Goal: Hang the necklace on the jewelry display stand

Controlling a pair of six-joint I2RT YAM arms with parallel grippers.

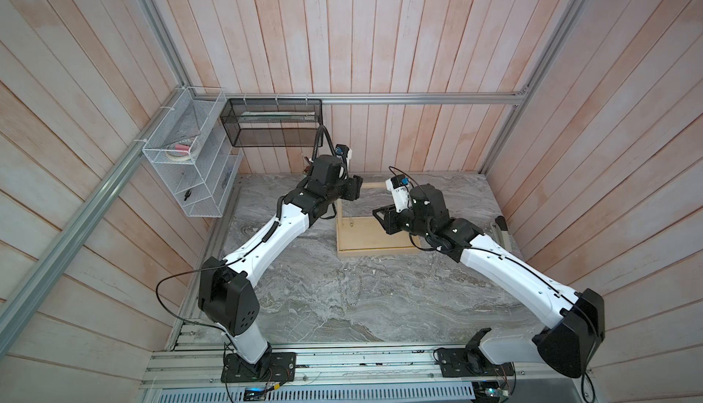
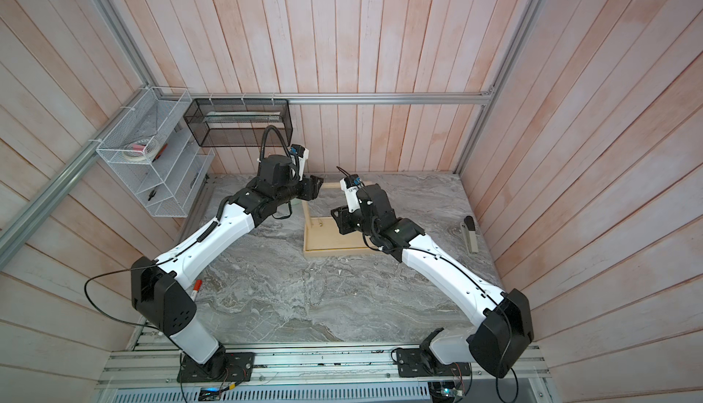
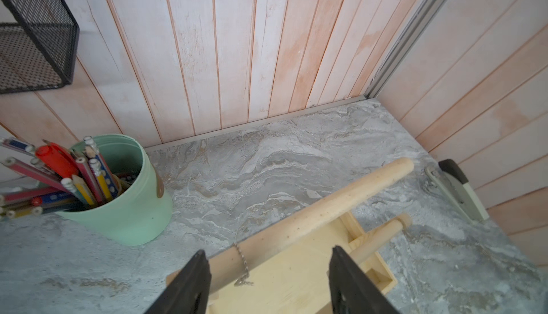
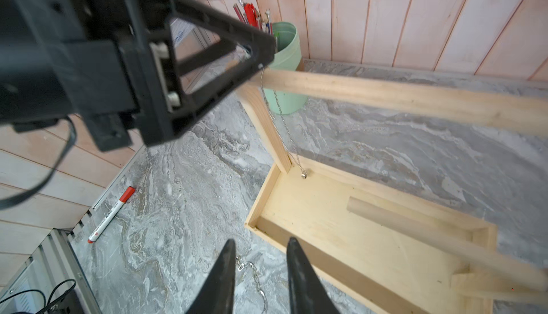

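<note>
A silver necklace [image 4: 303, 174] hangs looped over the left end of the stand's upper wooden bar [image 4: 388, 97], its pendant dangling above the pale box base [image 4: 365, 182]. In the left wrist view the chain [image 3: 244, 262] lies across that bar. My left gripper is above the bar, fingers apart with nothing between them. My right gripper is lower, in front of the stand, also open and empty. A lower dowel [image 4: 422, 228] runs across the base.
A green pencil cup [image 3: 125, 211] stands behind the stand's left end. A marker [image 4: 111, 214] lies on the left of the table, a light-handled tool [image 3: 462, 194] on the right. A black mesh basket [image 1: 271, 135] hangs on the back wall. The front table area is mostly clear.
</note>
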